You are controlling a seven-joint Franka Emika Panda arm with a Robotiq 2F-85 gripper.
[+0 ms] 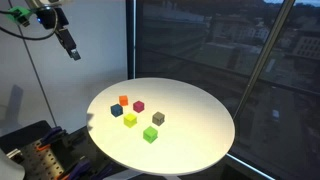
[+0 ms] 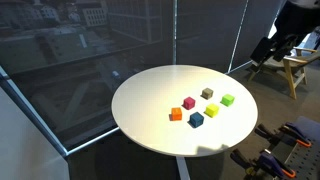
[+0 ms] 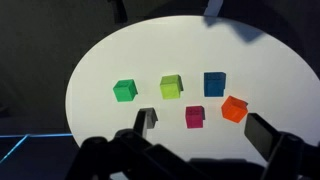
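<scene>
Several small cubes lie apart on the white oval table: orange (image 1: 123, 100), blue (image 1: 117, 110), magenta (image 1: 139, 106), yellow (image 1: 130, 120), grey (image 1: 158, 118) and green (image 1: 150, 134). My gripper (image 1: 70, 48) hangs high at the left of exterior view 1, well above the tabletop and clear of every cube. Seen from the wrist, the gripper is open, its dark fingers wide apart with nothing held. Below the gap appears the magenta cube (image 3: 194, 117); the left finger partly hides the grey cube (image 3: 149, 117).
The white table (image 2: 140, 100) is bare around the cubes, with broad free room on the side away from the arm. Dark windows stand behind it. A wooden chair (image 2: 285, 70) is at the right of exterior view 2.
</scene>
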